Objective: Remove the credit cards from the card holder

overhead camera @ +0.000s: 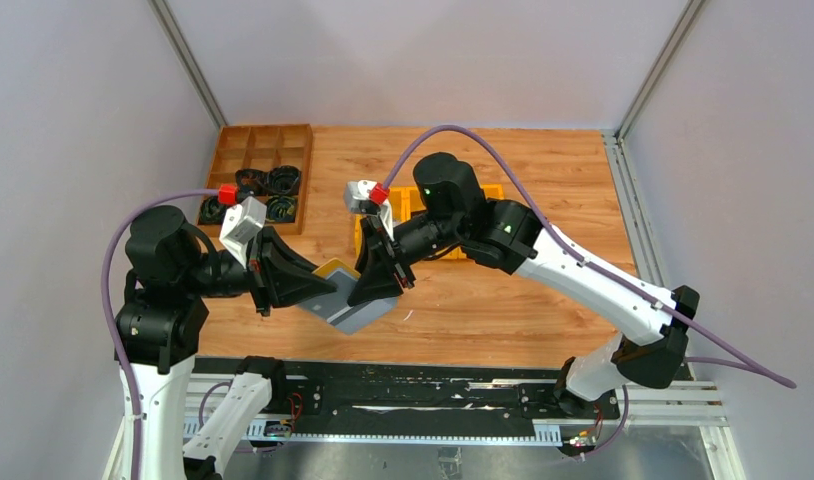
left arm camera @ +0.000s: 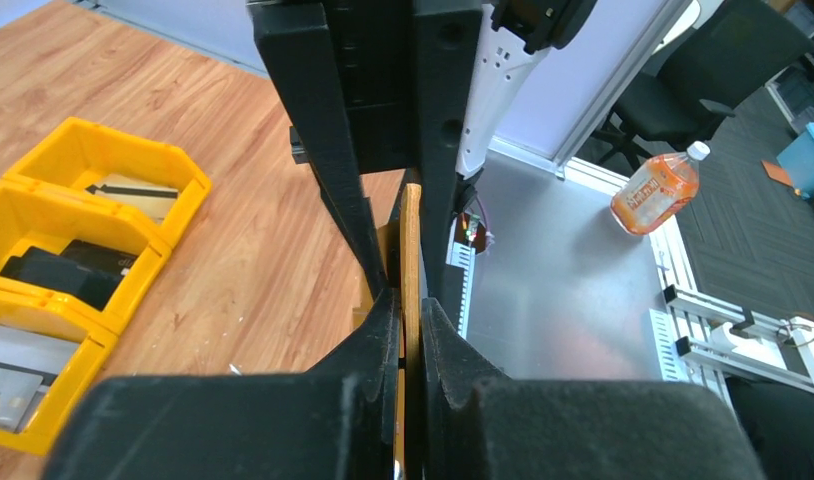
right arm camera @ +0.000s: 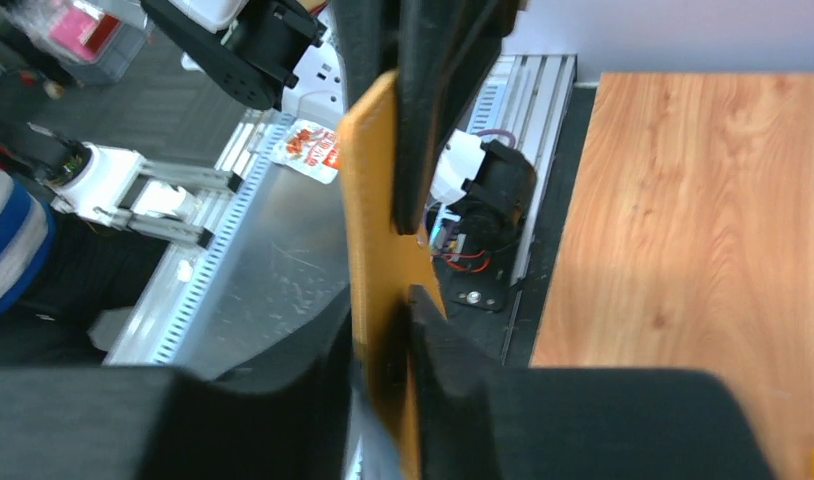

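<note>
A card holder (overhead camera: 343,310), grey with a yellow-orange edge, hangs in the air in my left gripper (overhead camera: 313,285), which is shut on it. My right gripper (overhead camera: 373,290) is at the holder's other side, fingers either side of it, part open by the look of it. In the left wrist view the holder (left arm camera: 411,260) stands edge-on, with the right gripper's fingers at its far end. In the right wrist view its orange edge (right arm camera: 373,230) runs between the near fingertips; whether they press on it I cannot tell.
Yellow bins (left arm camera: 103,250) with dark and pale items stand at the back, largely behind the right arm in the top view. A wooden compartment tray (overhead camera: 233,150) with black coils sits at the back left. The table's front middle (overhead camera: 483,320) is clear.
</note>
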